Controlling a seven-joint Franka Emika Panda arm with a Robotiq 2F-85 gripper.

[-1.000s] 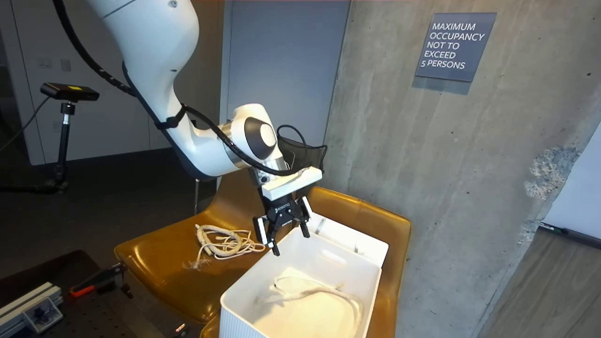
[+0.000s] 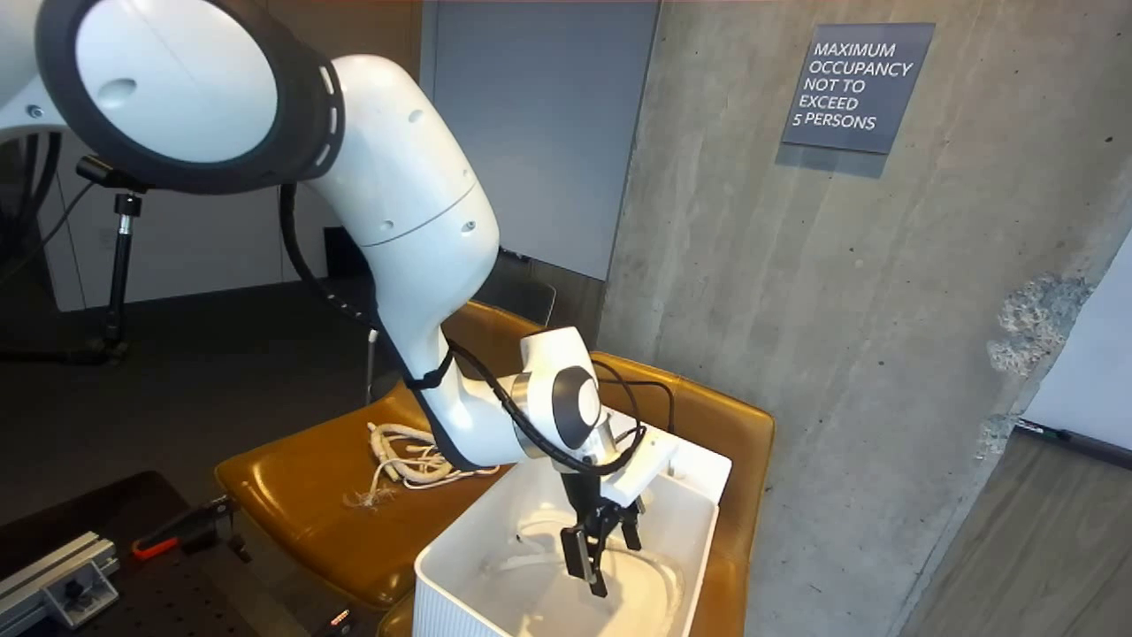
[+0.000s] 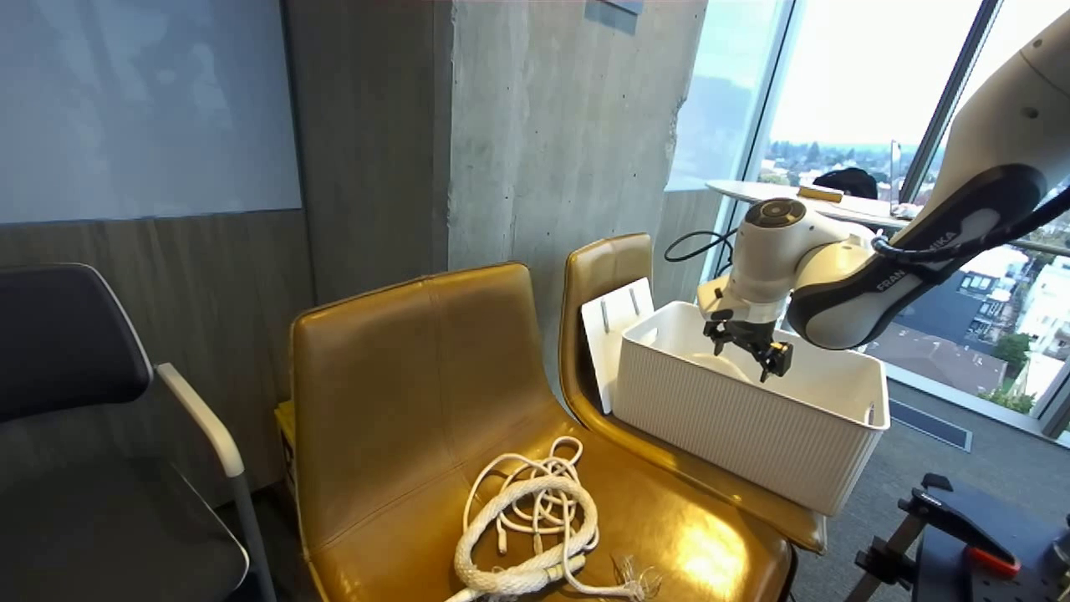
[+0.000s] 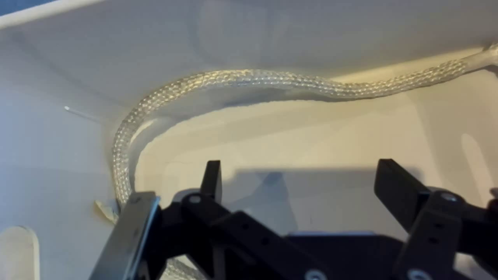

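A white braided rope (image 4: pixel 280 78) curves along the wall and floor inside the white bin (image 3: pixel 742 421). My gripper (image 2: pixel 605 557) is down inside the bin, open, with its fingertips (image 4: pixel 212 175) spread wide over the bare floor. Nothing lies between them. In the wrist view the rope bends around the far side and the left of the gripper, and its lower stretch passes behind the left finger's linkage. From the second exterior view, the gripper (image 3: pixel 754 356) shows just above the bin's near rim, while the rope there is hidden by the wall.
A second coil of white rope (image 3: pixel 532 517) lies on the tan chair seat (image 3: pixel 702 542) beside the bin. The bin's walls stand close around the gripper. A white lid-like panel (image 3: pixel 607 336) leans behind it. A dark table (image 2: pixel 117 594) with tools is nearby.
The arm has come down and to the right in the first exterior view, from above the bin's left rim to inside the bin. The gripper stays open; the coil on the chair has not moved.
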